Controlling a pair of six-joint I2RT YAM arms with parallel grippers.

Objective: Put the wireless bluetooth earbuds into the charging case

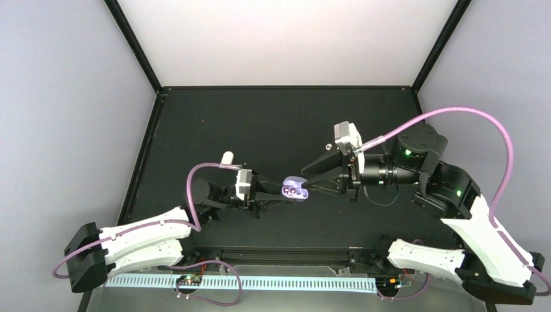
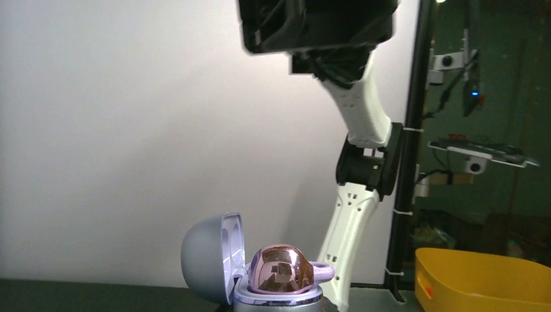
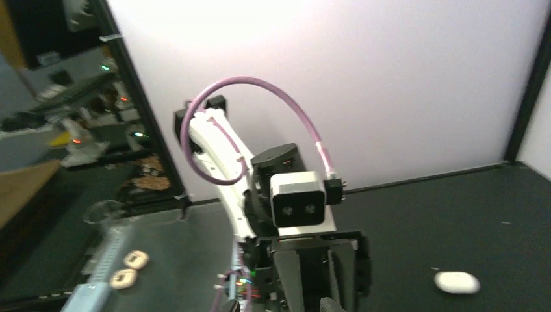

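Note:
The lilac charging case (image 1: 286,191) is held above the mat with its lid raised, my left gripper (image 1: 278,194) shut on it. In the left wrist view, a shiny rose-pink earbud (image 2: 281,270) rests in the mouth of the case (image 2: 279,300). It sits proud of the rim and tipped, its lilac stem (image 2: 322,272) sticking out sideways over the edge. My right gripper (image 1: 304,179) stands open beside the case in the top view, clear of the earbud. Only its fingertips (image 3: 330,305) show at the bottom of the right wrist view, with nothing between them.
A small light object (image 1: 329,147), probably another earbud, lies on the black mat near the right gripper's camera. A white rounded object (image 1: 227,158) lies behind the left arm. The far part of the mat is clear. A yellow bin (image 2: 481,286) stands outside.

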